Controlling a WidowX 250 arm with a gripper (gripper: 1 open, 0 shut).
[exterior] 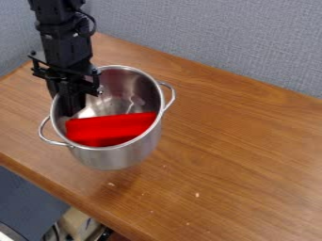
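Note:
A steel pot [126, 151] with two wire handles is held up above the left part of the wooden table, and a long red object [111, 126] with straight edges lies inside it. My black gripper [70, 99] reaches down from the upper left to the pot's left rim and inside. It looks shut; its fingertips are partly hidden, and they hold the rim.
The bare wooden tabletop [239, 169] is clear to the right. A grey speckled wall [227, 38] runs behind it. A dark floor area with some equipment shows beyond the table's front left edge.

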